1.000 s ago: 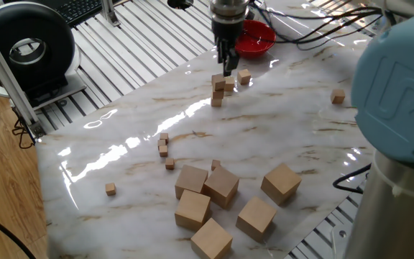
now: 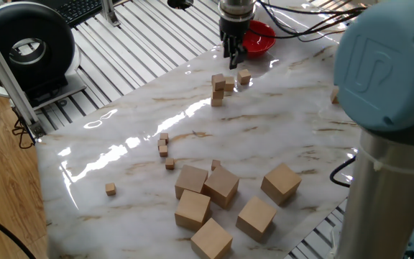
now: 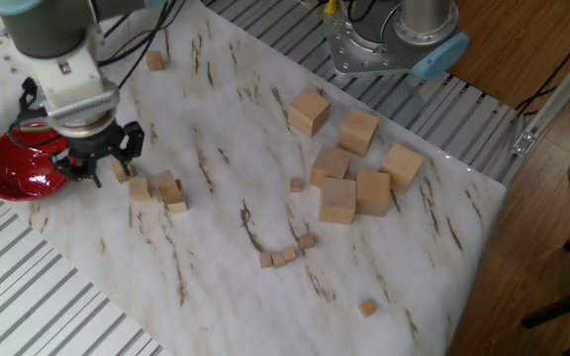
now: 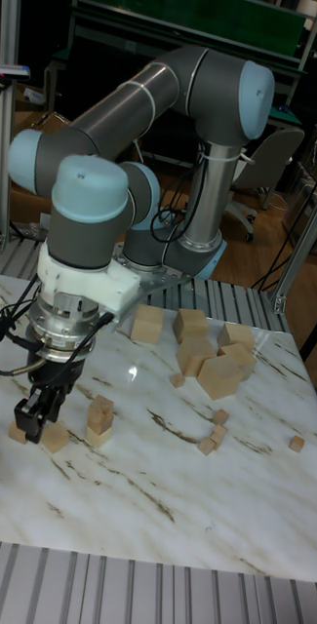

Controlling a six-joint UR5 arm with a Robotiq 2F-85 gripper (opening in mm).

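My gripper (image 3: 111, 178) hangs above the table near the red bowl (image 3: 23, 170), fingers apart and nothing seen between them. Close by, a small stack of wooden cubes (image 2: 218, 83) stands on the marble table, with a single cube (image 3: 140, 188) beside it. Another small cube (image 2: 244, 77) lies nearest the bowl; from the second exterior view it is partly behind the fingers. In the third exterior view the gripper's dark fingers (image 4: 36, 409) overlap the cubes, so their height above them is unclear.
Several large wooden blocks (image 2: 221, 187) cluster near the robot's base. Small cubes (image 3: 278, 260) form a short row mid-table, and one cube (image 3: 367, 308) lies alone. A further cube (image 3: 155, 61) sits near the arm. Open marble lies between these groups.
In exterior view 1 the gripper has shifted right, from over the stack towards the bowl side. The arm's blue joint has moved left and now covers most of the far-right cube.
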